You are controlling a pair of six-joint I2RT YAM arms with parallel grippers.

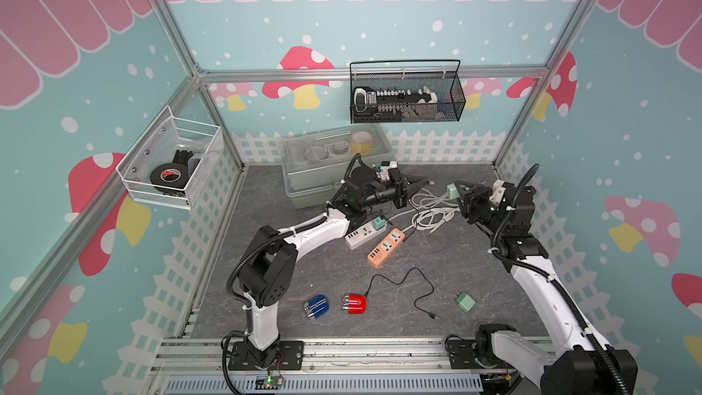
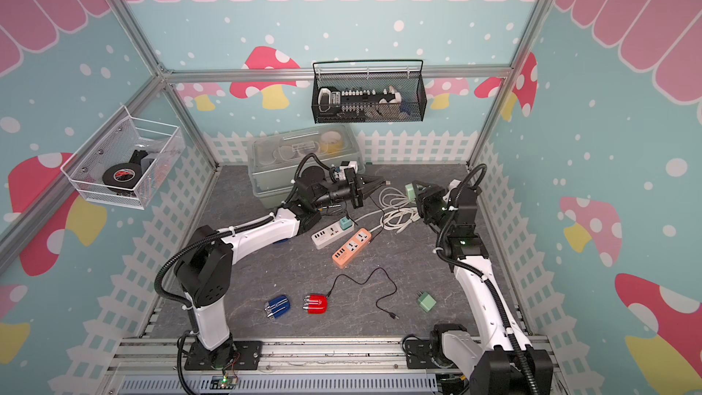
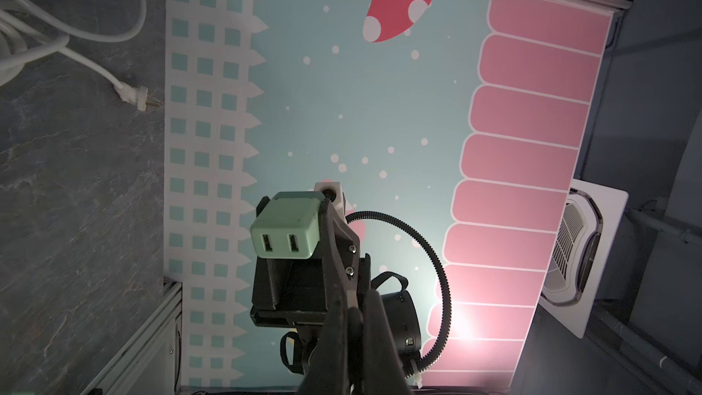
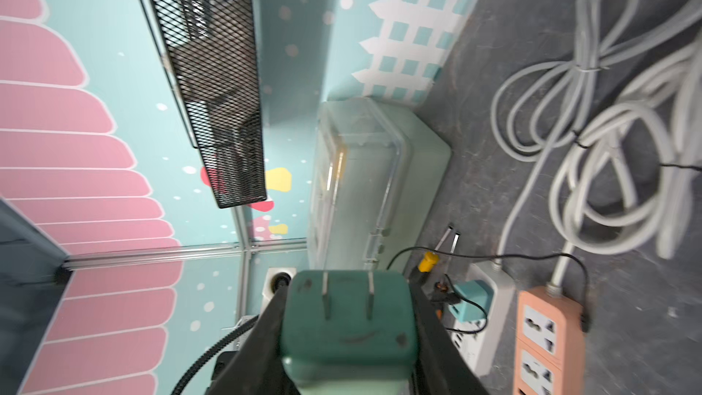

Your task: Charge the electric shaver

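Observation:
A pale green charging adapter is clamped in my right gripper (image 1: 460, 191), its two-slot face turned toward my left gripper, as the left wrist view shows. Opposite it, my left gripper (image 1: 422, 182) is raised and shut, with a small light plug tip (image 2: 387, 183) at its fingertips. The tip is hard to make out in the left wrist view. A gap separates the adapter from the plug. On the table lie a red shaver (image 1: 354, 304) with a black cable (image 1: 402, 278) and a blue shaver (image 1: 316, 306). A second green adapter (image 1: 465, 301) lies near the front right.
Orange (image 1: 386, 247) and white (image 1: 364, 234) power strips lie mid-table; a teal adapter (image 4: 470, 300) sits in the white one. Coiled white cables (image 1: 435, 212) spread below the grippers. Behind my left arm stands a lidded box (image 1: 307, 183). The front middle-right table is mostly bare.

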